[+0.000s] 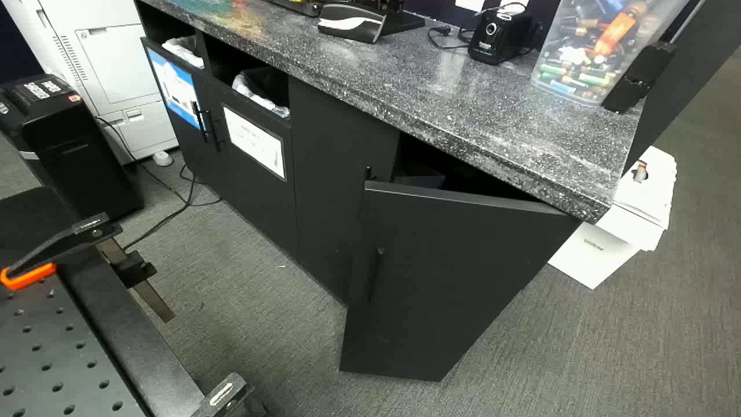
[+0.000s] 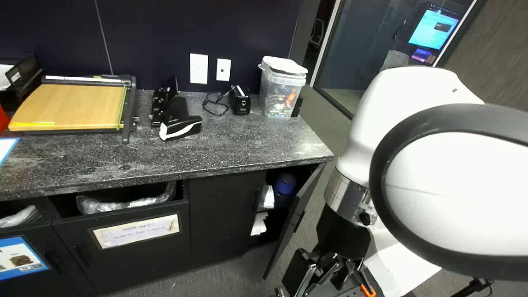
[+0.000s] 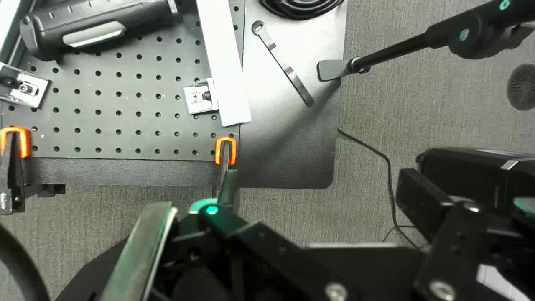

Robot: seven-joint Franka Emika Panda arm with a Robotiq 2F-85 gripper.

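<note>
A black cabinet door point(image 1: 451, 285) stands partly open below the speckled counter. In exterior view 2 the same door point(image 2: 292, 222) is seen almost edge-on, swung out from the cabinet, with a blue-lidded container point(image 2: 285, 183) and white papers point(image 2: 259, 222) inside. My gripper point(image 2: 326, 279) hangs low at the bottom of that view, to the right of the door and apart from it. Seen from the wrist, the gripper is open, with its dark fingers point(image 3: 141, 246) spread wide and nothing held between them. Exterior view 1 does not include the gripper.
A perforated work table point(image 3: 125, 113) with orange-tipped clamps lies below the wrist camera. On the counter point(image 2: 237, 148) are a paper trimmer point(image 2: 69, 106) and a battery bin point(image 2: 282, 94). A white box point(image 1: 594, 253) sits beyond the door. Carpet before the cabinets is mostly clear.
</note>
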